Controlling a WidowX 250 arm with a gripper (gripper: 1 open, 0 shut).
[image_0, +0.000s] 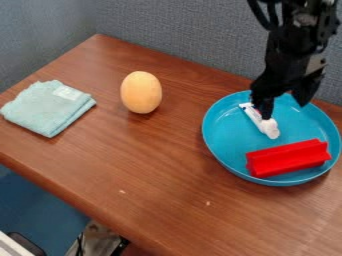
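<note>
My gripper (283, 96) hangs over the back of the blue plate (221, 140), fingers pointing down and spread apart, above the white tube (266, 126). It hides the upper part of the tube; whether it touches it I cannot tell. A red block (287, 158) lies on the front of the plate.
An orange ball (140, 92) stands on the wooden table (134, 190) left of the plate. A folded pale cloth (48, 108) lies at the left edge. The middle and front of the table are clear. A grey wall runs behind.
</note>
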